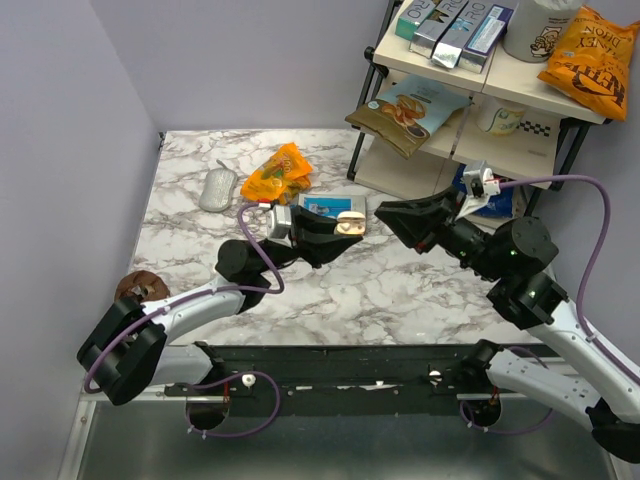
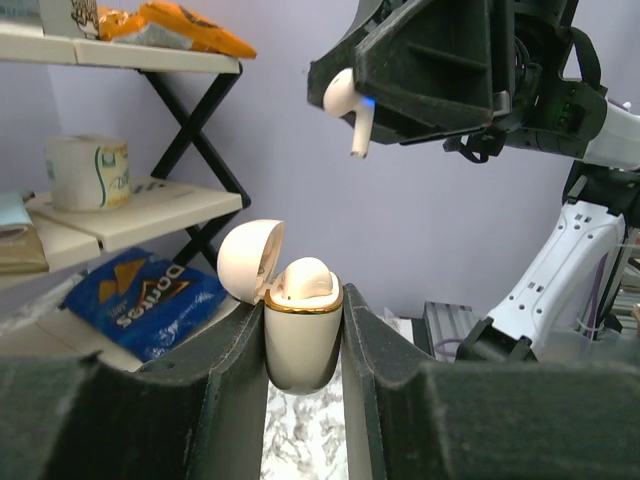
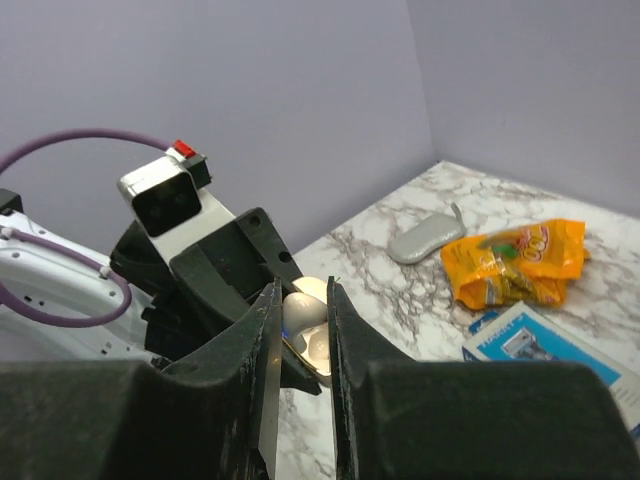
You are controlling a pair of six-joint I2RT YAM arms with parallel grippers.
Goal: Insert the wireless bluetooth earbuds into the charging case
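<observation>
The white charging case (image 2: 301,345), gold at its rim and with its lid raised, is pinched in my left gripper, whose fingers press on its sides. One rounded white earbud shows at the case's opening in the left wrist view. A second white earbud (image 2: 342,95) pokes out from the tips of my right gripper (image 1: 393,222), which is shut on it, its stem hanging down in the left wrist view. That earbud is held apart from the case, above and to the right of it in the left wrist view.
A shelf (image 1: 530,150) with boxes, bags and a cup stands at the back right. On the marble table (image 1: 350,300) lie an orange bag (image 1: 278,177), a grey pouch (image 1: 217,188) and a blue-white box (image 1: 336,207). The table's front stretch is clear except for a brown item at its left end.
</observation>
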